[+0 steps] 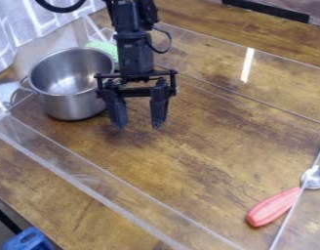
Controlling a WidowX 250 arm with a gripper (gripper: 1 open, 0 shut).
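Observation:
My black gripper [138, 112] hangs low over the wooden table at upper left of centre, just right of a steel pot [61, 78]. Its two fingers stand apart, open, with nothing visible between them. A spoon [283, 203] with a red handle and metal bowl lies at the lower right.
A green object [102, 48] sits behind the pot, partly hidden by the arm. A blue object [30, 240] shows at the bottom left corner. Clear plastic edges run along the table. The middle and right of the table are mostly free.

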